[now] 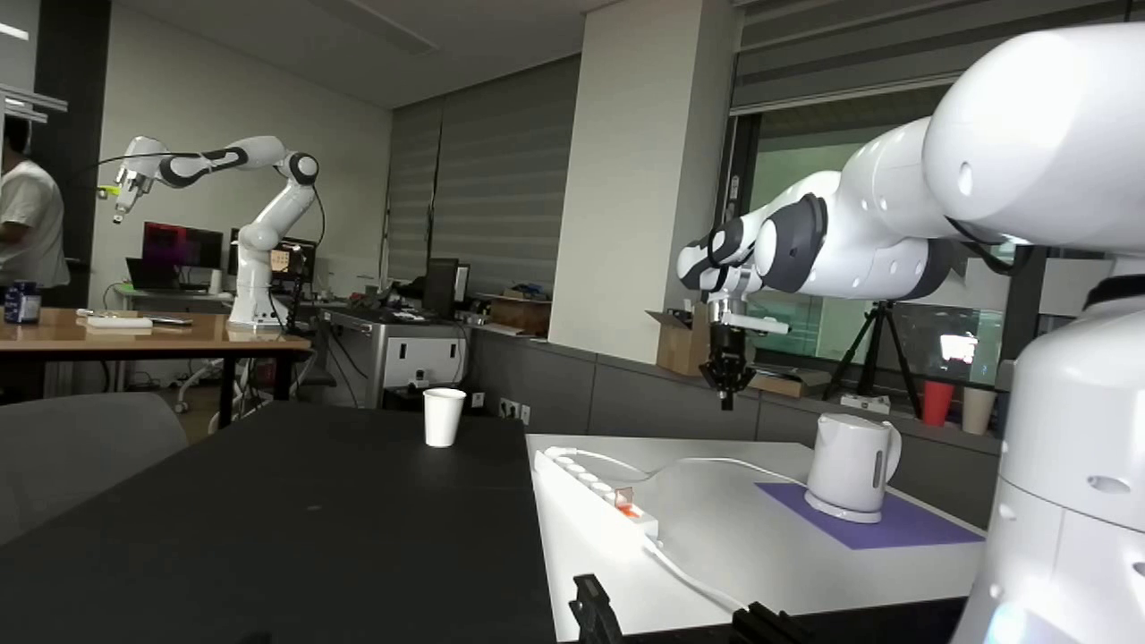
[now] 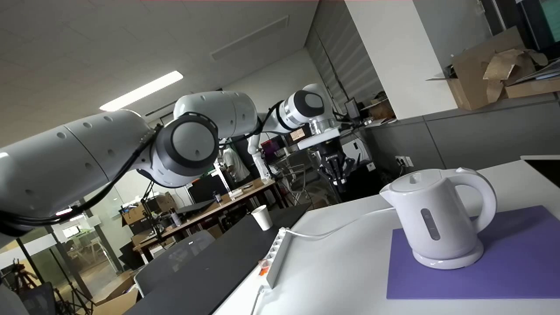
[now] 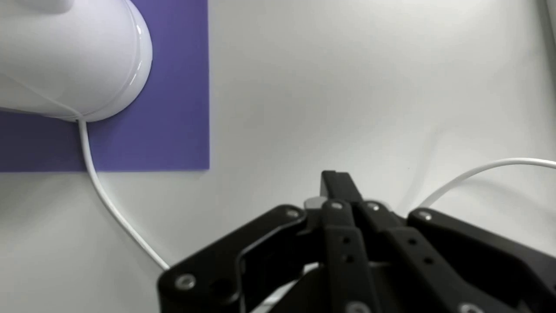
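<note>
Above the white table hangs my gripper [image 1: 726, 401], fingers pointing down and well clear of the surface. In the wrist view its black fingers [image 3: 341, 188] are together with nothing visible between them, so it is shut. A white kettle [image 2: 435, 215] stands upright on a purple mat [image 2: 525, 262]. The wrist view shows only part of the kettle [image 3: 78, 57], at the upper left, apart from my gripper. A white cable [image 3: 112, 208] runs from it and passes behind my fingers. The cable leads to a white power strip [image 1: 596, 485] along the table's left edge.
Beside the white table [image 1: 698, 537] lies a black tabletop [image 1: 311, 515], mostly bare. A white paper cup [image 1: 442, 417] stands near its far end. Between power strip and mat, the white table is clear except for the cable. Another arm [image 1: 258, 231] stands in the background.
</note>
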